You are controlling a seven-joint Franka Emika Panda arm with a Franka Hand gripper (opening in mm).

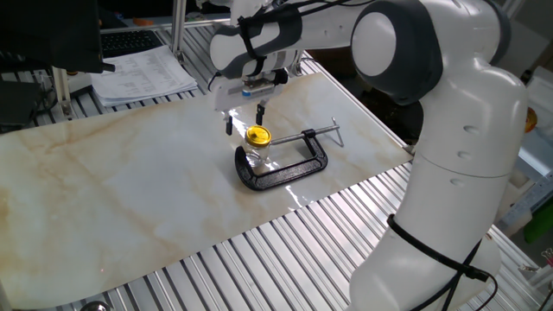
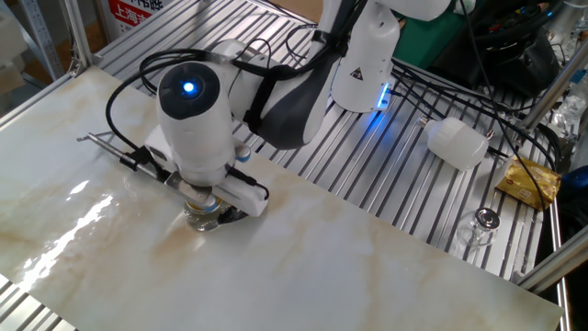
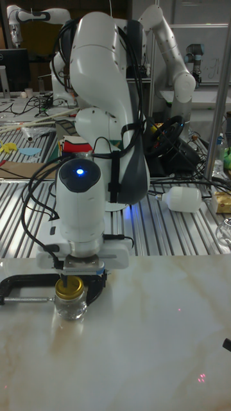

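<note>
A clear glass jar with a yellow lid (image 1: 258,136) stands upright on the marbled board, held in the mouth of a black C-clamp (image 1: 289,175) that lies flat. The jar (image 3: 70,309) shows from the front in exterior view 3, the clamp's screw bar (image 3: 27,299) to its left. My gripper (image 1: 244,122) is open, its two dark fingers spread apart just above and behind the lid. Nothing shows between them. From exterior view 2 the arm's wrist covers the fingers and much of the clamp; part of the jar (image 2: 204,221) peeks out below.
The marbled board (image 1: 112,207) is bare to the left of the jar in exterior view 1. Papers (image 1: 145,76) lie behind it. On the slatted table are a white bulb-shaped object (image 2: 457,143), a small glass jar (image 2: 479,227) and a yellow packet (image 2: 528,181).
</note>
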